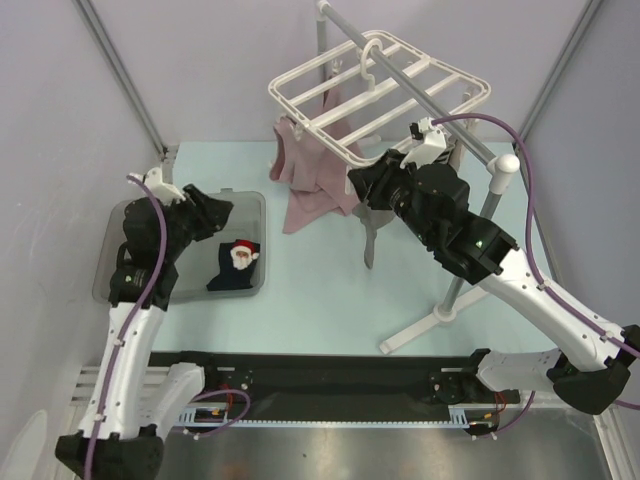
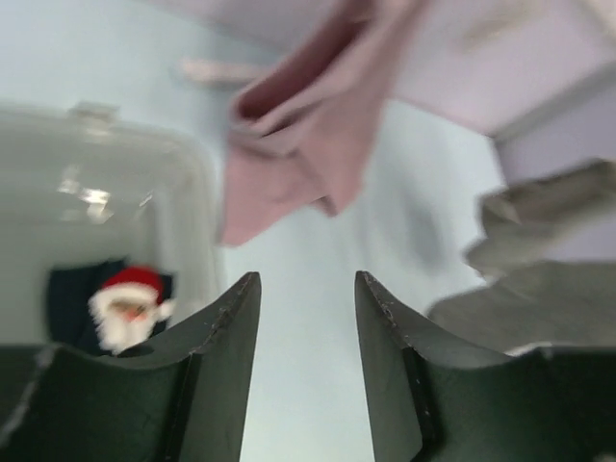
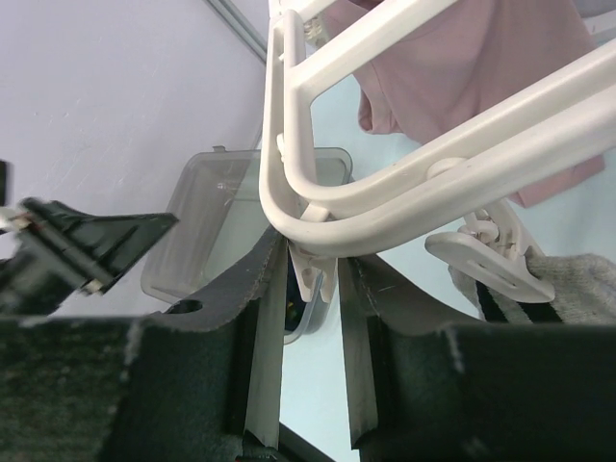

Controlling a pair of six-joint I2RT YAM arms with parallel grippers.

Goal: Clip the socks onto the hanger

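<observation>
The white hanger (image 1: pixel 375 92) is mounted on a rail. From its near side hangs a grey sock (image 1: pixel 370 235), which a white clip (image 3: pixel 496 265) meets in the right wrist view. Under the hanger's corner, my right gripper has its fingers apart on either side of another clip (image 3: pixel 308 274); no cloth shows in that clip. Over the grey tray at left, my left gripper (image 1: pixel 215 212) stands open and empty. A dark sock with a Santa face (image 1: pixel 243 255) lies in the tray. Pink cloth (image 1: pixel 318 170) hangs from the hanger's far side.
The grey tray (image 1: pixel 262 225) sits at the table's left side. A slanted rail (image 1: pixel 430 100) and its stand foot (image 1: pixel 415 333) occupy the right. Bare table (image 1: pixel 310 300) lies between tray and stand.
</observation>
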